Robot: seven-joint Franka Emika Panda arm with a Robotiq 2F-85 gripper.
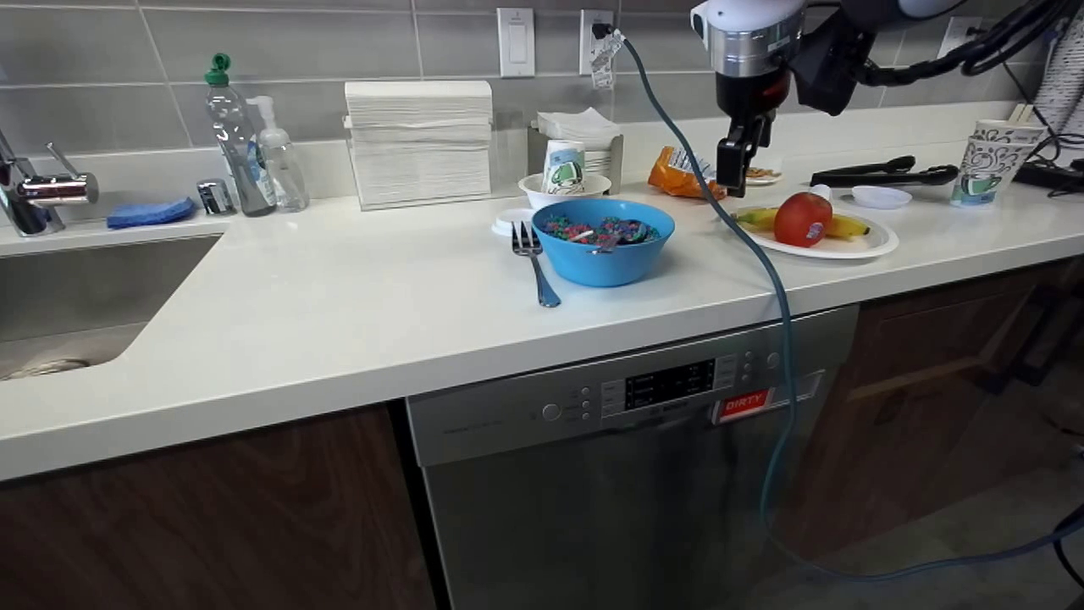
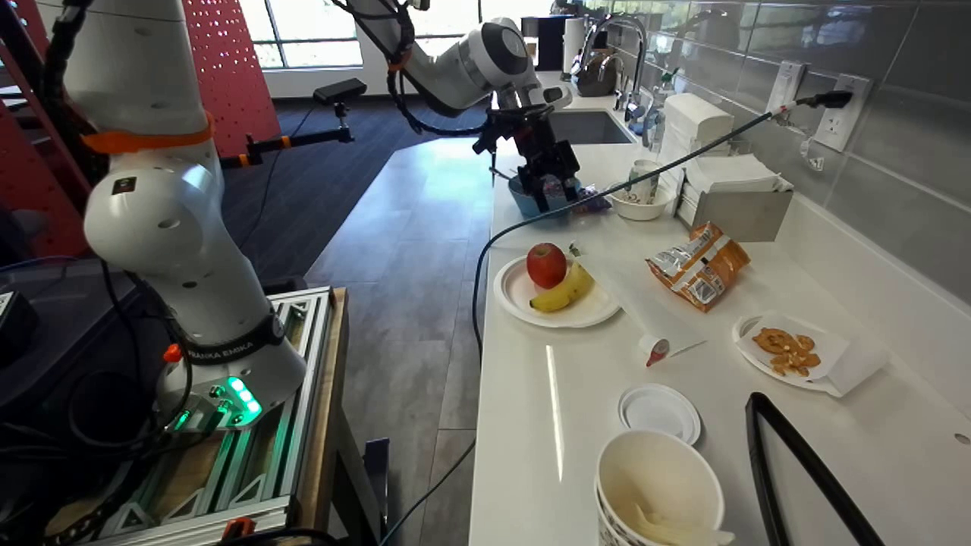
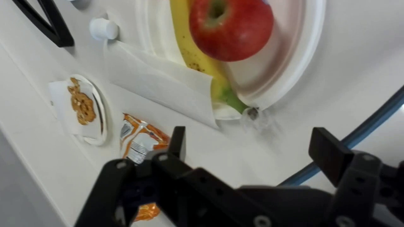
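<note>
My gripper is open, its black fingers wide apart with counter and part of the blue-green cable showing between them. In exterior view 1 the gripper [image 1: 733,188] hangs above the counter, between the blue bowl [image 1: 600,266] and the plate [image 1: 882,244]. On that white plate lie a red apple [image 3: 233,30] and a yellow banana [image 3: 202,62], both just ahead of the fingers in the wrist view. Colourful wrapped pieces [image 1: 610,233] fill the bowl. From exterior view 2 the gripper [image 2: 555,196] overlaps the bowl [image 2: 529,200], so its height there is hard to judge.
A blue-green cable [image 1: 747,239] stretches from the wall outlet across the counter and over its front edge, near my right finger in the wrist view. An orange snack bag [image 2: 705,268] and black tongs [image 2: 806,464] lie nearby. Left of a fork [image 1: 539,274] the counter is clear in front, with paper towels, soap bottles and a blue sponge along the back.
</note>
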